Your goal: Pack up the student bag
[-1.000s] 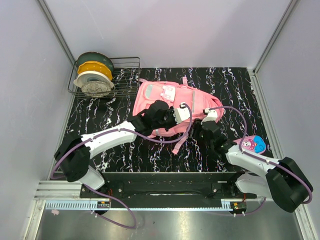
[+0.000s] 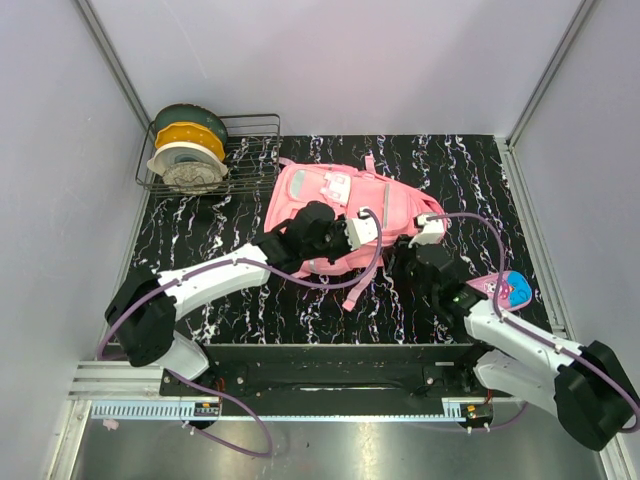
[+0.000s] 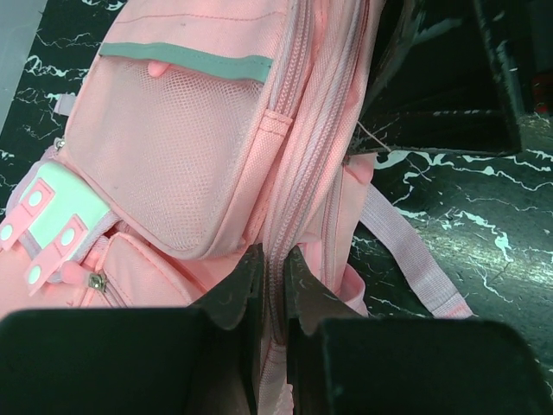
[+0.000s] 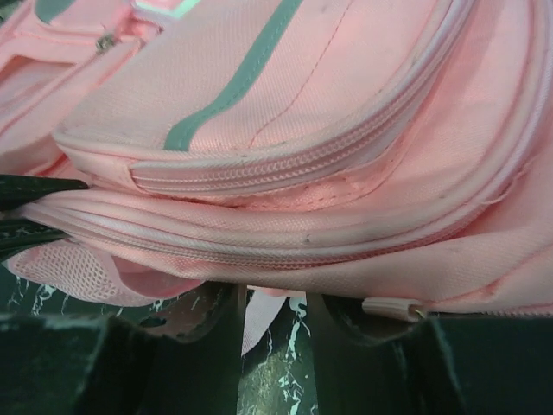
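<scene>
The pink backpack [image 2: 345,195] lies on its back on the black marbled surface, under both arms. In the left wrist view my left gripper is shut on the bag's zipper edge [image 3: 304,164], pinching a fold of fabric. My right gripper stands part open at the bag's near edge; in the right wrist view a zipper pull [image 4: 393,308] lies by the right finger, and no fabric shows clamped between the fingers. The main zipper seam [image 4: 259,246] runs just above them. A pink and blue pouch [image 2: 508,290] lies at the right.
A wire rack [image 2: 255,150] holding several plates and bowls stands at the back left. A loose strap [image 2: 358,290] hangs toward the front. Bare surface shows left of the bag and along the front edge.
My right arm has shifted slightly to the right along the bag's edge. The left arm and the backpack look unmoved.
</scene>
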